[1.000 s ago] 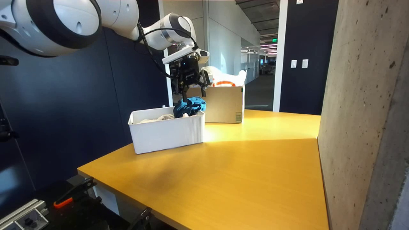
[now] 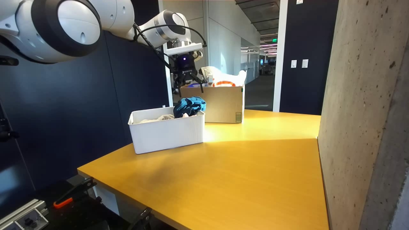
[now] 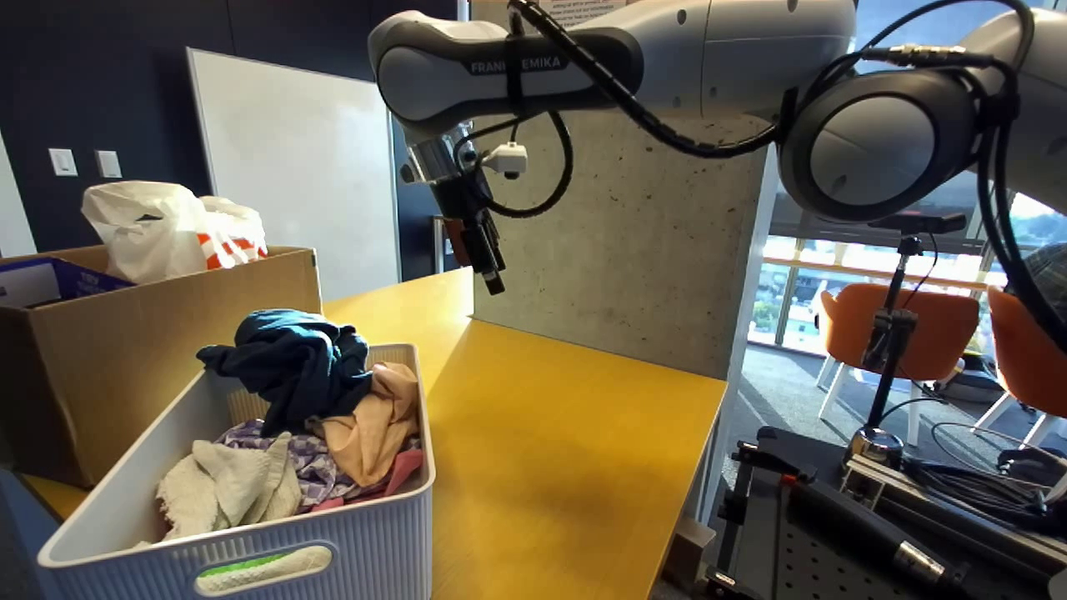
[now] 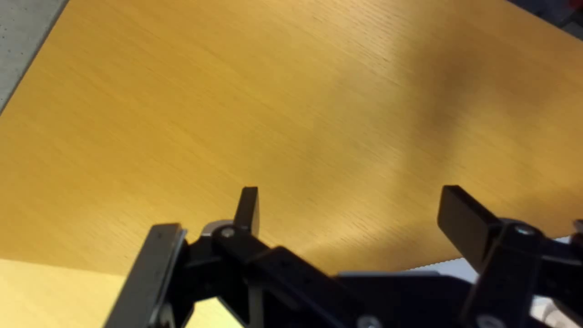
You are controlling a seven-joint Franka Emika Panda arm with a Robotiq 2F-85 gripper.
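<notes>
My gripper is open, its two fingers wide apart with only bare table behind the gap in the wrist view. The gripper (image 2: 190, 92) hangs above the bare table beside a white bin (image 2: 165, 136), apart from the cloths in it. A dark blue cloth (image 3: 295, 365) lies heaped on top of the pile in the bin. Beside and below it are a peach cloth (image 3: 365, 430), a cream cloth (image 3: 225, 485) and a purple patterned cloth (image 3: 310, 465).
A cardboard box (image 2: 222, 105) with white plastic bags (image 3: 160, 235) stands behind the bin. The yellow table (image 2: 245, 176) is bare to the right, up to a concrete wall (image 2: 356, 115). Black clamps grip the table's near edge.
My gripper has risen slightly and tilted. The bin and its cloths look unchanged.
</notes>
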